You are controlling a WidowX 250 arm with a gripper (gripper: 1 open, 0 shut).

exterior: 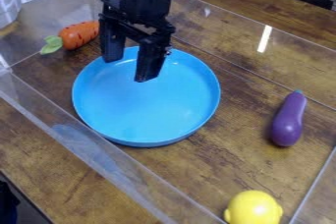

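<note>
My black gripper point(134, 49) hangs over the back part of a blue plate point(144, 110), its two fingers apart, with nothing visible between them. The plate appears empty. Left of the gripper, an orange carrot point(82, 32) with a green top lies on the wooden table.
A purple eggplant point(288, 120) lies to the right of the plate. A yellow lemon-like object point(252, 209) sits at the near right. Clear walls border the wooden surface point(237, 169). The back right is free.
</note>
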